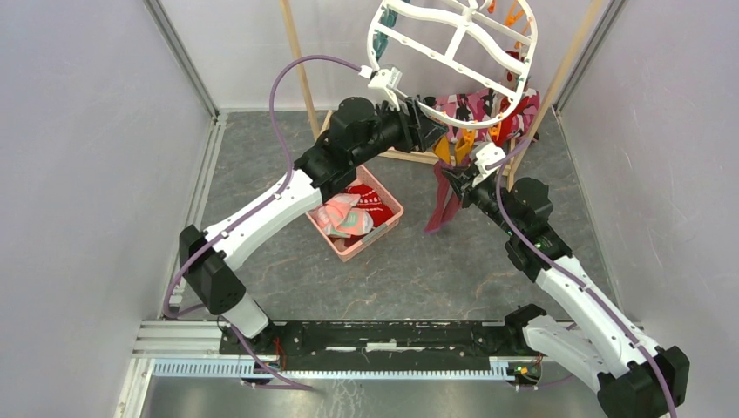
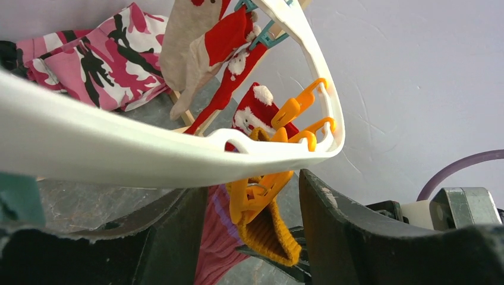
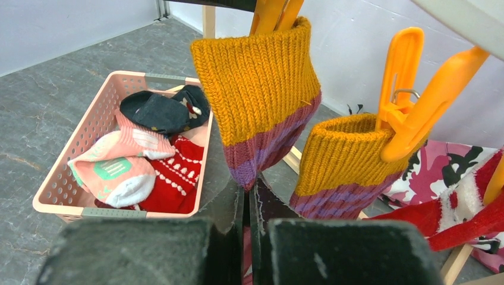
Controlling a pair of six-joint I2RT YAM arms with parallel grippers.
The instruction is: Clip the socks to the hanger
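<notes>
The white hanger has orange clips on its rim. In the right wrist view, one mustard cuff meets an orange clip at its upper edge; whether that clip bites the fabric I cannot tell. Beside it, a second mustard cuff hangs in the fingers of another orange clip. My right gripper is shut on the first sock just below its cuff, at the purple bands. Around the nearer clip, in the left wrist view, my left gripper is part open, its fingers apart on either side.
A pink basket with several more socks stands on the floor below my left arm. Other socks, red ones among them, hang farther along the hanger. Pink camouflage cloth lies behind. Wooden legs flank the area.
</notes>
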